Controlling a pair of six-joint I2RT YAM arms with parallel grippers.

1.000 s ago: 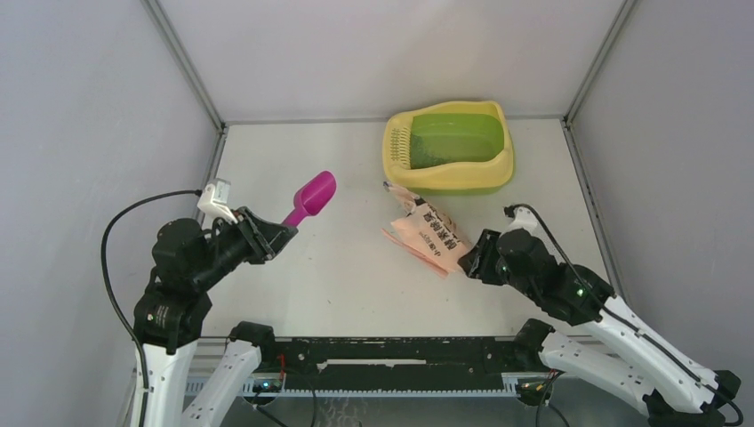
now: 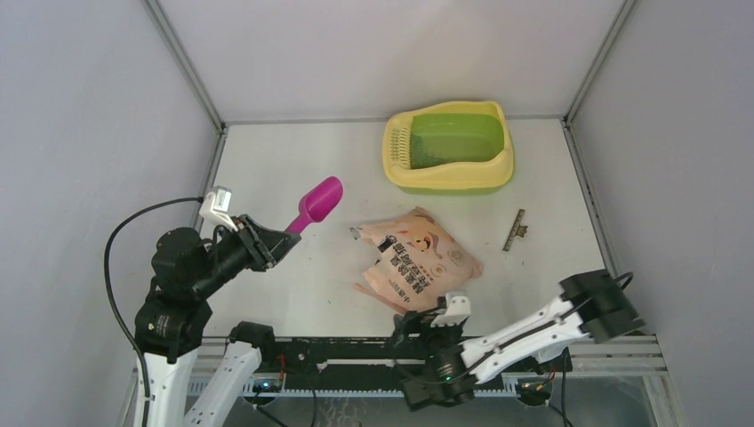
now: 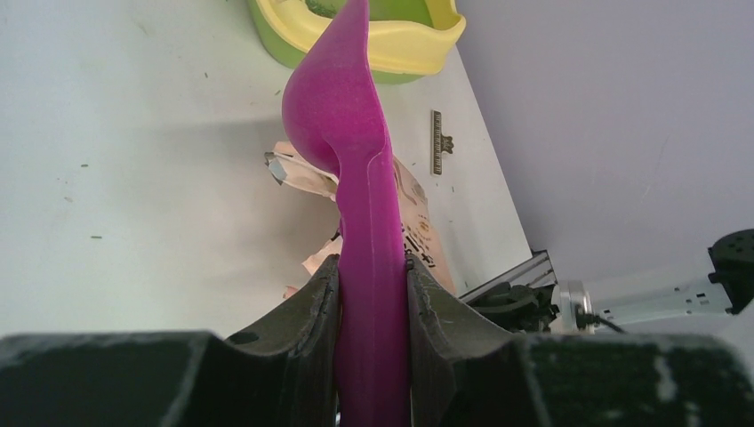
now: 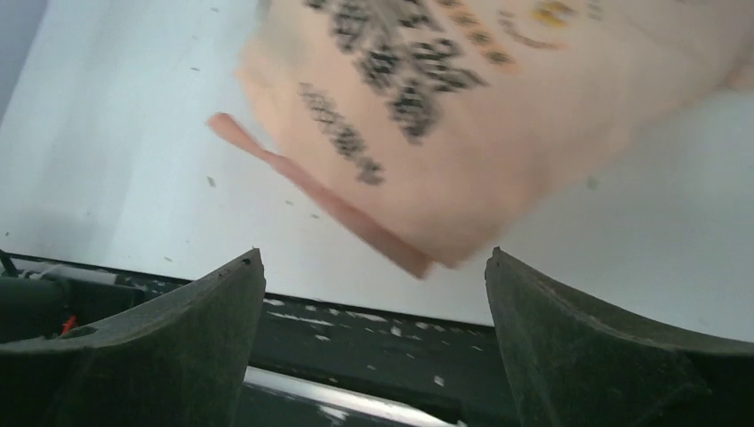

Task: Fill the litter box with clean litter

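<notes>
A magenta scoop (image 2: 318,201) is held by its handle in my left gripper (image 2: 283,245), which is shut on it over the left part of the table. In the left wrist view the scoop (image 3: 369,178) runs up between the fingers. The pinkish litter bag (image 2: 420,265) lies flat and rumpled on the table's middle. My right gripper stands open just in front of the bag's near edge (image 4: 427,213), empty between its fingers. At the back right is the yellow-rimmed green litter box (image 2: 449,176), with some dark grains along its inside left.
A small metal bracket (image 2: 514,230) lies on the table right of the bag. A dark rail (image 2: 373,351) borders the front edge. Bare white table (image 2: 267,160) spreads out to the left, with a few scattered specks.
The bag came toward the front, lies flatter and is free of the right gripper, which was at its right end. That gripper has swung left to the front edge. The scoop shifted slightly right.
</notes>
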